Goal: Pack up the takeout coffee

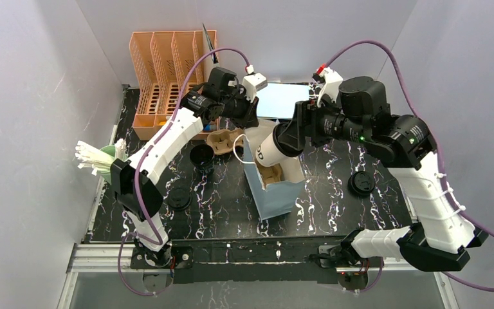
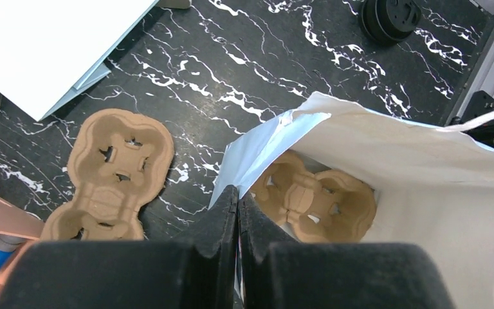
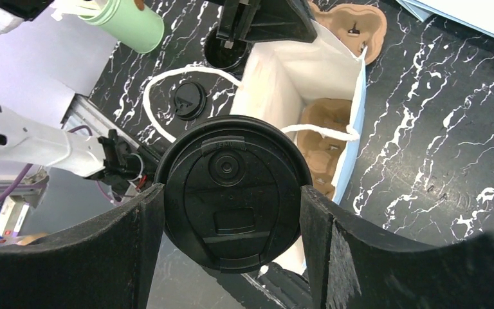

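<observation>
My right gripper [image 1: 296,129] is shut on a lidded paper coffee cup [image 1: 269,149], held tilted over the open top of the blue paper bag [image 1: 273,196]; its black lid [image 3: 231,199] faces the right wrist camera. A cardboard cup holder [image 2: 334,206] lies inside the bag. My left gripper is shut at the bag's upper rim, where the bag's paper edge [image 2: 273,135] meets its fingertips.
A second cup holder [image 2: 119,167] lies beside the bag. Black lids [image 1: 362,183], a black cup [image 1: 202,158], a straw container [image 1: 106,161], an orange organizer [image 1: 148,77] and light-blue sheets [image 1: 282,96] surround it. The marble counter is clearer at right.
</observation>
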